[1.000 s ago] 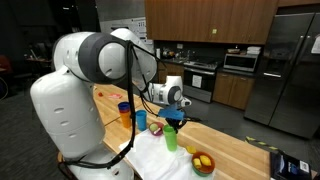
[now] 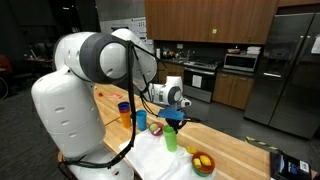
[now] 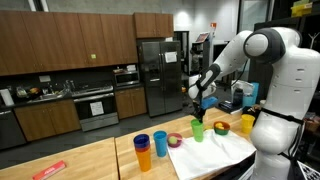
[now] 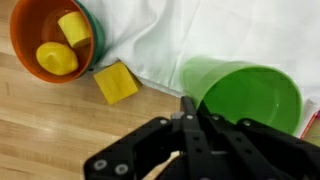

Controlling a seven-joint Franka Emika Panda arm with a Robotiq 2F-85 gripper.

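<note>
A green cup [image 4: 255, 100] stands on the white cloth [image 4: 145, 35], its open mouth facing up toward the wrist camera. My gripper is at the cup's near rim, shut with the cup wall between its fingers. In exterior view 1 the gripper [image 2: 173, 122] is right above the green cup [image 2: 170, 140]. Exterior view 2 shows the same green cup [image 3: 197, 135] beneath the gripper [image 3: 197, 115]. The lower part of the fingers is hidden by the cup in both exterior views.
An orange-lined bowl [image 4: 28, 28] holds yellow items, with a yellow block [image 4: 117, 83] beside it, close to the cup. Orange and blue cups [image 3: 144, 160] and a pink bowl [image 3: 174, 140] stand on the cup's other side. Bare wooden tabletop [image 2: 235, 155] lies beyond the bowl.
</note>
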